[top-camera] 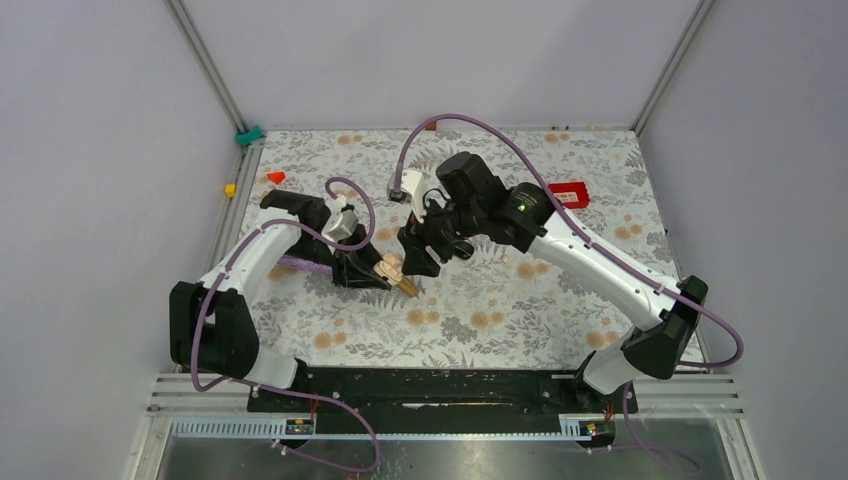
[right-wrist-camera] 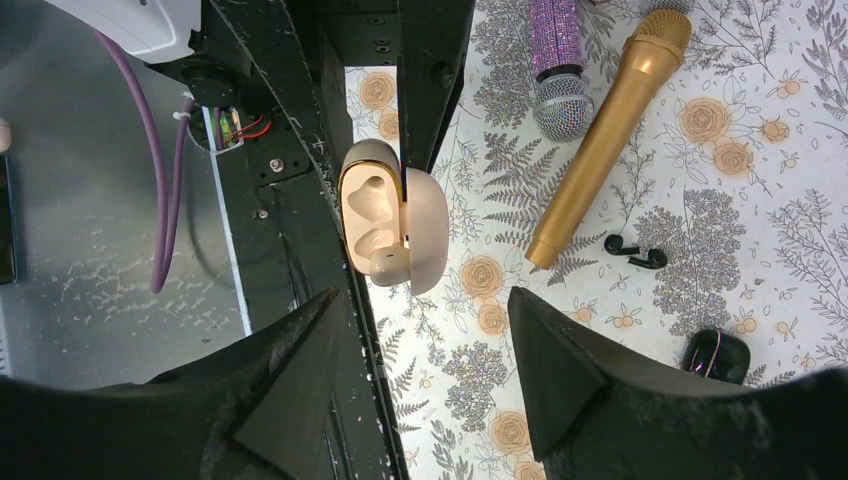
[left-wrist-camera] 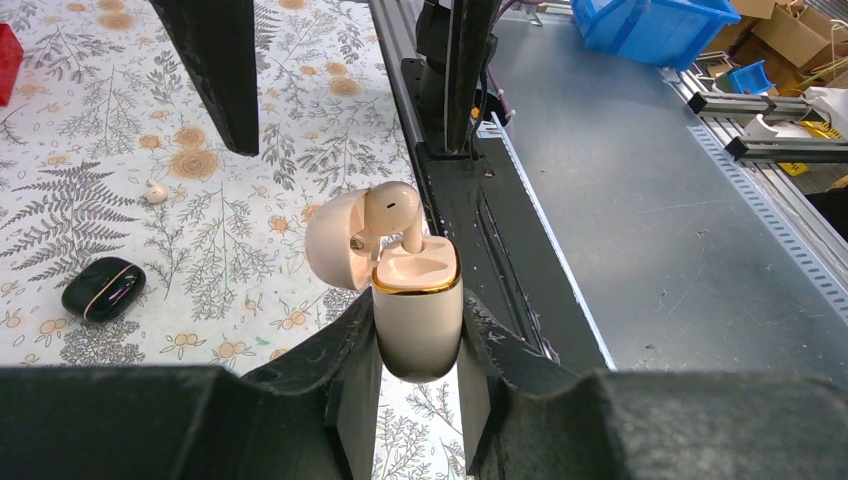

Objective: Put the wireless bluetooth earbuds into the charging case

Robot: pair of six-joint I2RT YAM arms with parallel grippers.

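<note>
My left gripper is shut on the cream charging case [left-wrist-camera: 418,335], holding it above the table with its lid [left-wrist-camera: 338,240] hinged open. A cream earbud [left-wrist-camera: 394,208] stands at one end of the case, its stem down and rounded head sticking up; how deep it sits cannot be told. The right wrist view shows the same earbud [right-wrist-camera: 390,266] beside the two hollows in the case [right-wrist-camera: 371,205]. My right gripper is open, fingers apart and empty, facing the case. A second cream earbud [left-wrist-camera: 156,192] lies loose on the table.
A gold microphone [right-wrist-camera: 605,150], a purple glittery microphone [right-wrist-camera: 560,60], black earbuds [right-wrist-camera: 636,251] and a black case [right-wrist-camera: 717,356] lie on the floral cloth. Farther right is a red box [top-camera: 568,195]. The front of the cloth is clear.
</note>
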